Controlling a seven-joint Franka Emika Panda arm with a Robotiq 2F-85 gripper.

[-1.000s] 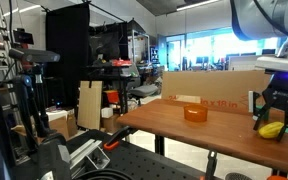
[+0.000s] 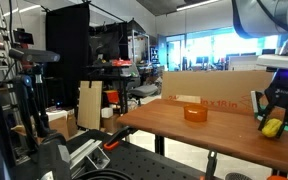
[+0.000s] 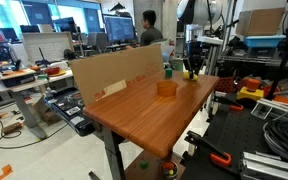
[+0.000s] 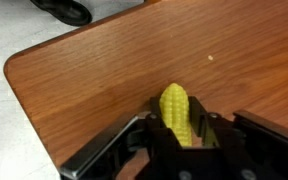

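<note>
A yellow, elongated object like a corn cob (image 4: 175, 112) sits between the fingers of my gripper, which is shut on it. In exterior view 1 the same yellow object (image 2: 271, 128) is low over the right end of the wooden table, under my gripper (image 2: 274, 120). Whether it touches the tabletop I cannot tell. An orange bowl (image 2: 195, 113) stands well to the left on the table, and it also shows in exterior view 2 as an orange bowl (image 3: 166, 89).
The brown table (image 3: 149, 117) is mostly bare between bowl and gripper. A tall brown panel (image 3: 114, 75) runs along one long side. A dark green item (image 3: 168, 72) stands near that panel. The table's rounded corner (image 4: 12, 66) lies close to my gripper.
The yellow object has gone from lying more level to standing more tilted under my gripper. The bowl has stayed in place.
</note>
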